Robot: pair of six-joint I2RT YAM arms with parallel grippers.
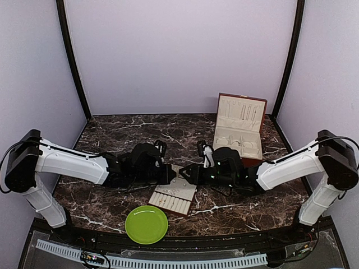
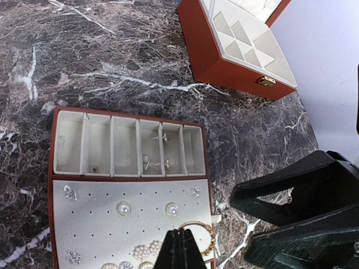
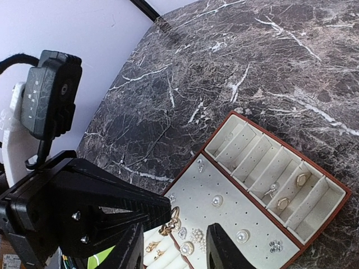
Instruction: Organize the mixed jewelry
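Observation:
My left gripper is shut above the jewelry tray [image 2: 130, 178]. At its tips hangs a gold hoop [image 2: 212, 242] with a beaded lower part, one end seeming pinched between the fingers. My right gripper stands open close by on the right, fingers apart, nothing held; from its wrist the gold hoop [image 3: 175, 213] shows at the left gripper's tip, between and beyond the right fingers. On the tray's perforated pad sit pearl studs [image 2: 172, 209], a beaded heart-shaped piece [image 2: 147, 250] and small sparkling studs [image 2: 70, 194]. Rings [image 3: 283, 203] lie in its divided compartments.
A red jewelry box [image 1: 241, 126] with its lid up stands at the back right, necklaces hanging in the lid. A green plate [image 1: 146, 225] at the front is empty. Open marble table [image 1: 151, 126] lies behind the arms.

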